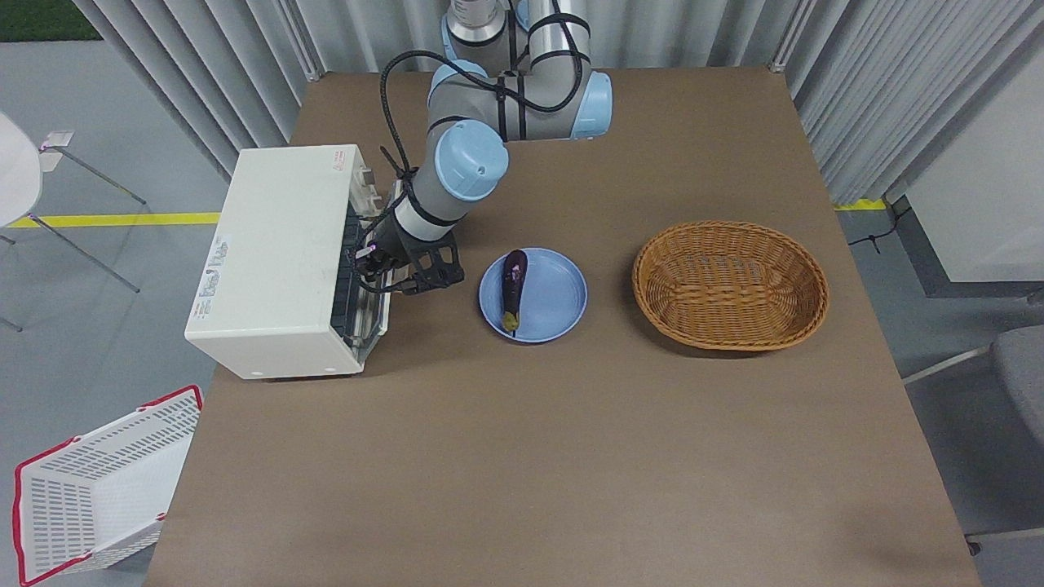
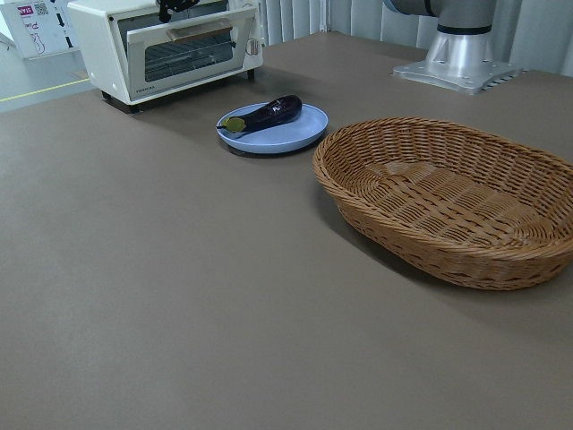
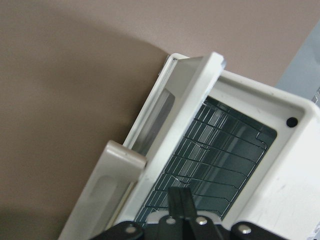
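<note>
A white toaster oven (image 1: 264, 254) stands at the left of the table, its glass door (image 2: 188, 58) partly open with the handle (image 3: 102, 195) along its edge. In the wrist view the wire rack (image 3: 215, 155) shows inside. My gripper is over the door opening, its black fingers close together and pointing at the rack; whether anything is between them cannot be seen. An eggplant (image 1: 513, 288) lies on a blue plate (image 1: 555, 298) to the right of the oven.
A wicker basket (image 1: 730, 285) sits right of the plate. The front of the table (image 1: 568, 470) is clear. A white crate with red rim (image 1: 108, 479) is on the floor at front left.
</note>
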